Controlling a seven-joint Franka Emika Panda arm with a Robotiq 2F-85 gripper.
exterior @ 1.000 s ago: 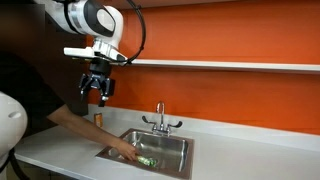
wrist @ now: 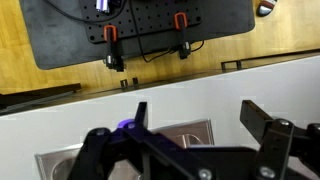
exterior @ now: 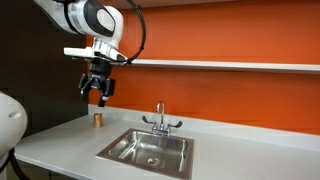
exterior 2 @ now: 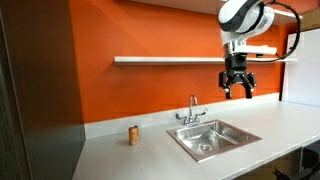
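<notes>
High above the counter, my gripper (exterior: 94, 100) stands open, its two fingers spread well apart with nothing between them. It hangs left of the sink (exterior: 118, 146) in exterior view 1; exterior view 2 has the gripper (exterior 2: 238, 93) above the counter's right part. A metal faucet (exterior: 160, 120) with two handles rises behind the sink. An orange-brown can (exterior 2: 133, 135) is upright on the counter, left of the sink in exterior view 2. In the wrist view a small purple patch (wrist: 125, 124) shows beside the left finger, mostly hidden; I cannot tell what it is.
A white shelf (exterior: 230, 67) runs along the orange wall (exterior: 230, 40). The white counter (exterior: 240, 155) is bare right of the sink in exterior view 1. A dark perforated plate (wrist: 70, 35) with cables lies over a wooden floor in the wrist view.
A person's hand was in the sink with something green about a second ago; now both are gone. Hand and green thing are now out of view. My arm has not visibly moved.
</notes>
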